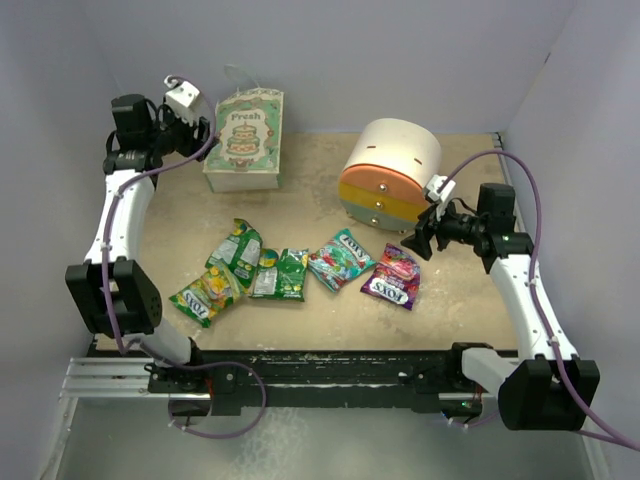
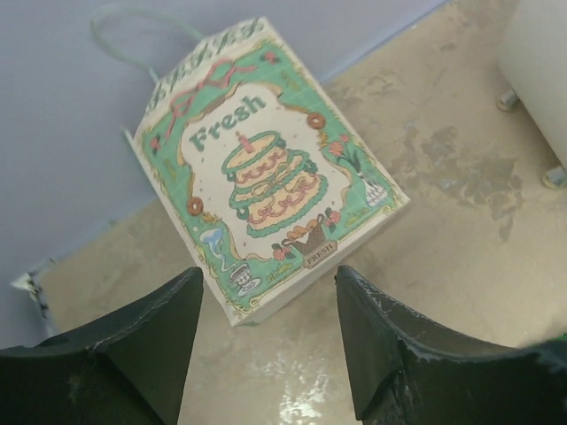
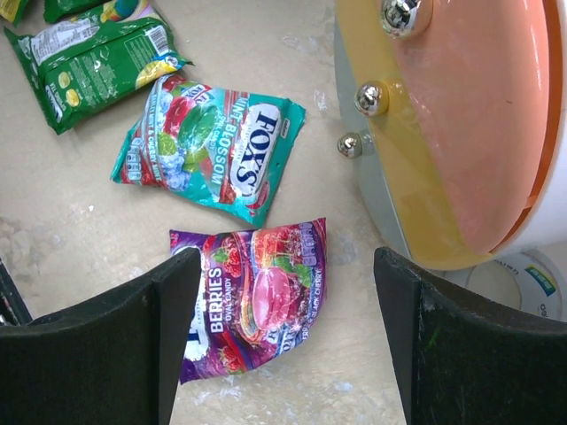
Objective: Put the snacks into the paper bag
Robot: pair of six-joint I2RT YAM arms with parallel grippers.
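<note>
The paper bag (image 1: 245, 130), printed with a cake, lies tipped back with its printed face up and its bottom toward the front; its mouth is hidden. Just left of it in the top view is my left gripper (image 1: 205, 142), its fingers apart and empty in the left wrist view. On the table are a purple Fox's packet (image 3: 257, 297), a teal Fox's packet (image 3: 213, 146), a green packet (image 1: 281, 274), another green packet (image 1: 238, 252) and a yellow-green packet (image 1: 206, 294). My right gripper (image 1: 420, 246) hangs open above the purple packet, nothing between its fingers.
A rounded white cabinet (image 1: 405, 150) with coloured drawer fronts and round knobs stands at the back right, close to my right gripper. Clear table (image 1: 310, 195) lies between it and the bag. Walls close off the back and sides.
</note>
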